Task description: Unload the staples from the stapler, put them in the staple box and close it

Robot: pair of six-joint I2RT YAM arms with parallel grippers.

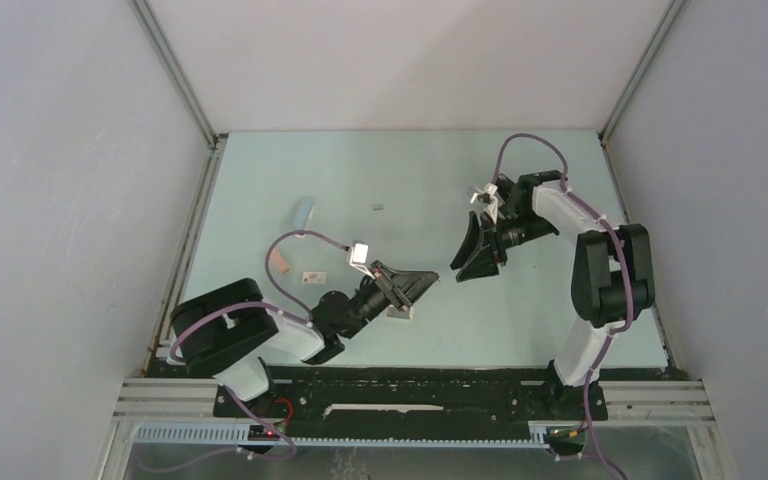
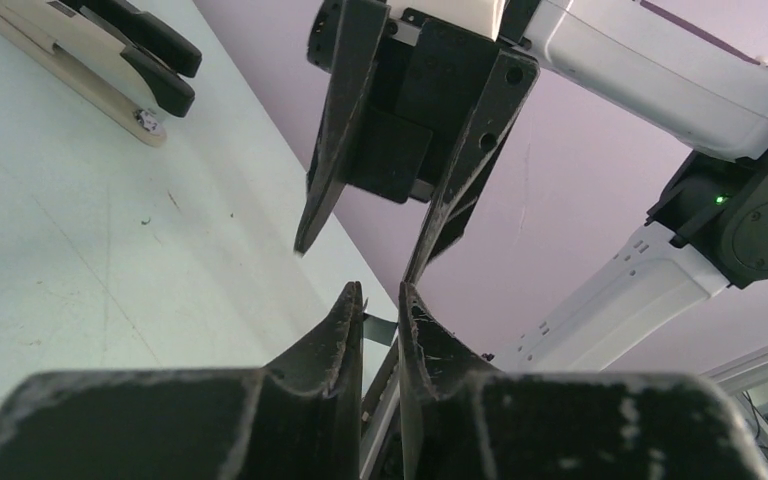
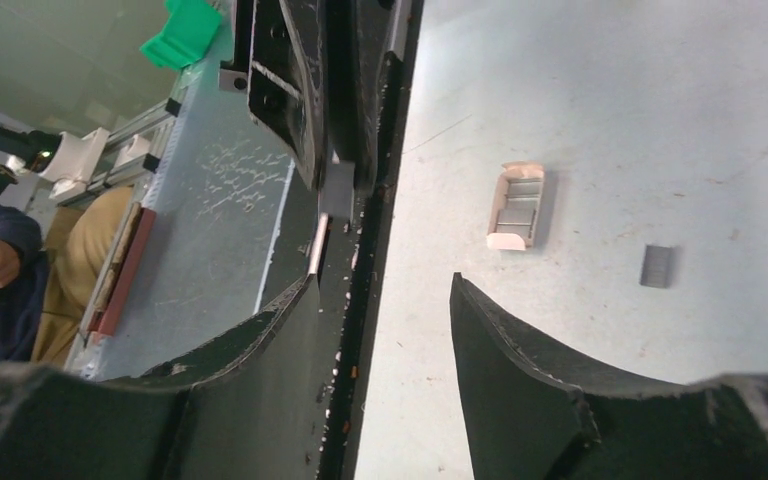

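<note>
My left gripper is shut on a small grey strip (image 2: 380, 329), which looks like staples, pinched between its fingertips. The same strip (image 3: 338, 189) shows at the left gripper's tips in the right wrist view. Just to its right in the top view, my right gripper (image 1: 455, 272) stands partly open and apart from it, with nothing between its fingers. The beige stapler (image 2: 110, 62) with a dark top lies on the table at the upper left of the left wrist view. From above it is largely hidden around the right gripper.
A small open-topped box (image 3: 498, 190) holds grey strips near the table's front edge. Another grey strip (image 3: 657, 266) lies loose. A blue object (image 1: 303, 212), a pinkish piece (image 1: 279, 261) and a small pale box (image 1: 314, 278) rest at the left.
</note>
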